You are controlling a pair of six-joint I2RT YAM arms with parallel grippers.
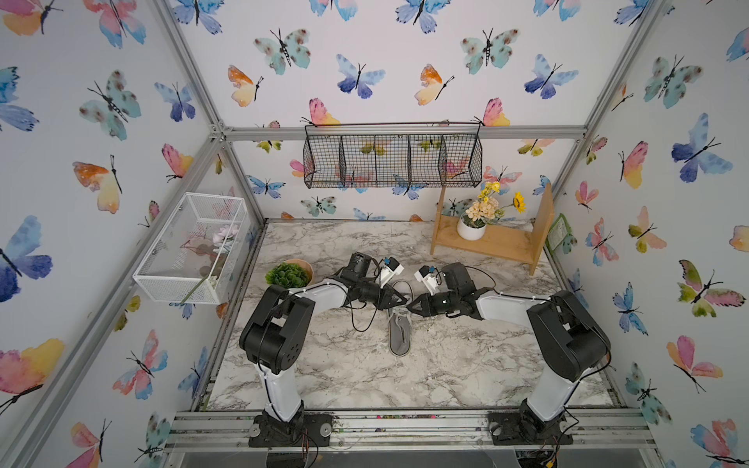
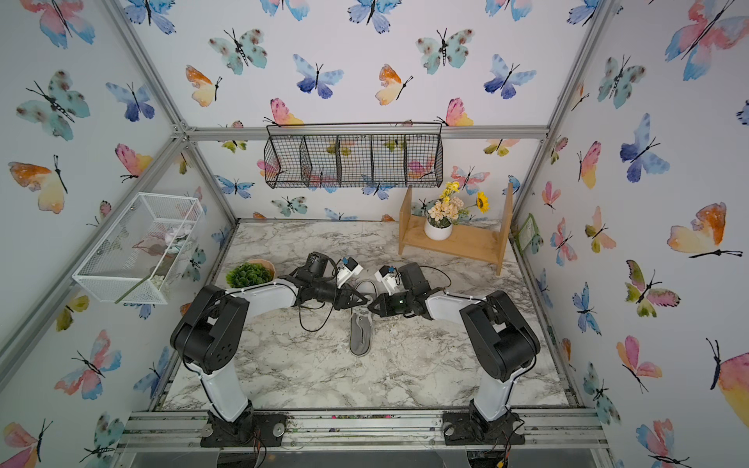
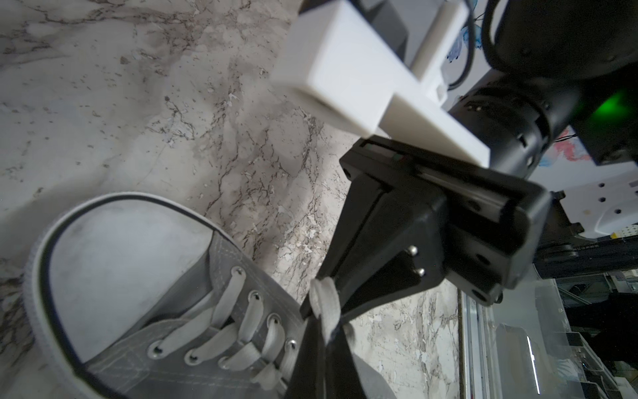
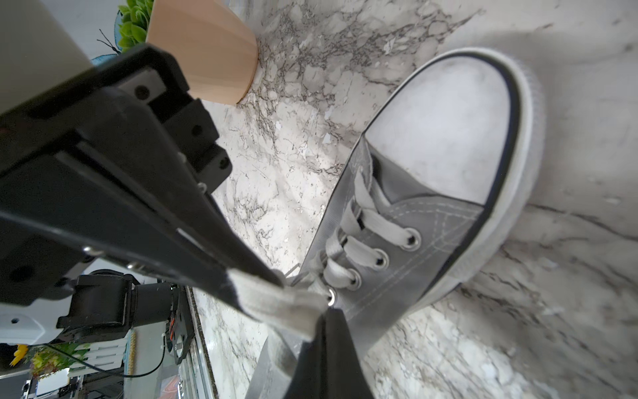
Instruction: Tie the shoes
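Observation:
A grey canvas shoe (image 1: 399, 337) lies on the marble-patterned table with its white toe cap (image 4: 445, 126) toward the back wall. Over its laced opening the two grippers face each other, their tips nearly together. My left gripper is shut, and a white lace (image 3: 327, 307) runs into its tips from the other gripper's finger. The right gripper is shut too, with a flat band of the lace (image 4: 275, 300) reaching its tips from the left finger. Crossed lacing (image 3: 232, 339) fills the eyelets. How the lace passes behind the fingers is hidden.
Behind the left arm is a potted green plant (image 1: 288, 273). A wooden shelf (image 1: 491, 240) with a flower pot (image 1: 470, 228) stands at the back right. Bare table (image 1: 468, 366) lies in front and on both sides of the shoe.

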